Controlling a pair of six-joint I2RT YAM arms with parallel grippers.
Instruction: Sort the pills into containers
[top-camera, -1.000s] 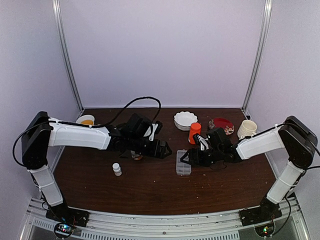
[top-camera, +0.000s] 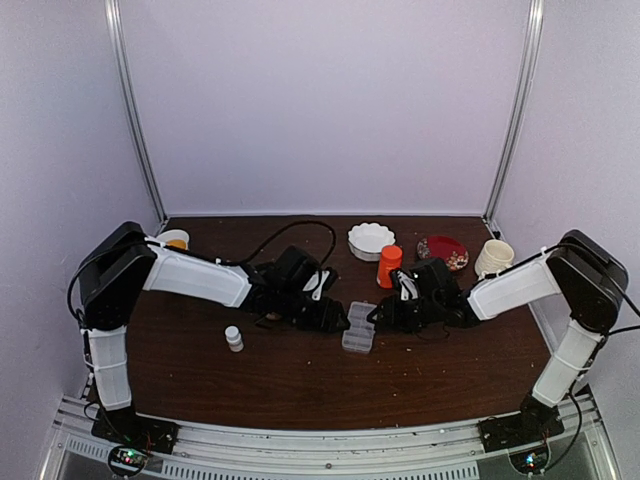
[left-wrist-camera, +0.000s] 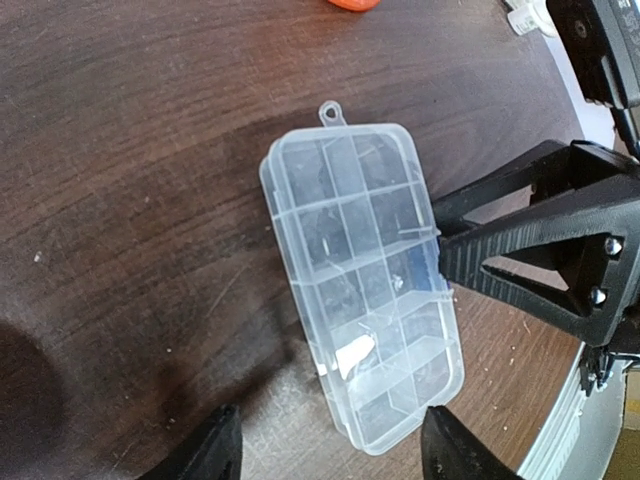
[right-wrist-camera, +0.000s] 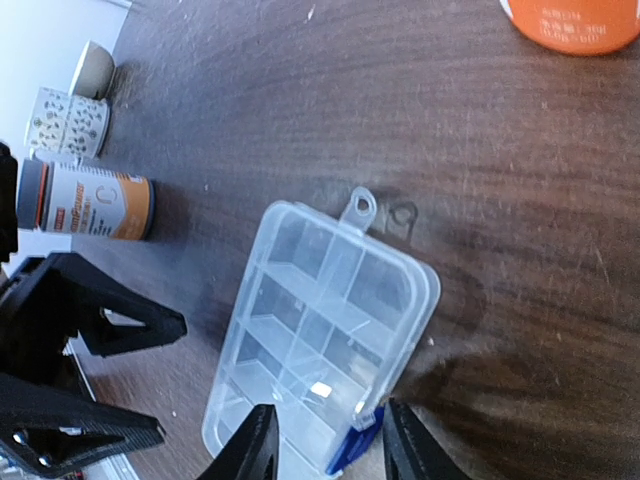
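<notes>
A clear divided pill box (top-camera: 359, 330) is between my two grippers at mid-table; in the left wrist view the box (left-wrist-camera: 365, 290) has a small loop at its far end and a patch of glare on the plastic. My right gripper is shut on the side edge of the box (right-wrist-camera: 320, 330), a blue latch beside its finger. My left gripper is open, its fingers apart near the opposite side and near end of the box. In the top view, a red plate (top-camera: 455, 247) has a printed flower pattern.
An orange bottle (top-camera: 389, 266) and a white scalloped bowl (top-camera: 371, 239) stand behind the box. A cream mug (top-camera: 493, 258) is at back right, a small white bottle (top-camera: 234, 339) at left. The front of the table is clear.
The left arm has reached right, bringing its gripper close to the box. The box has shifted slightly left. The right gripper has moved only a little.
</notes>
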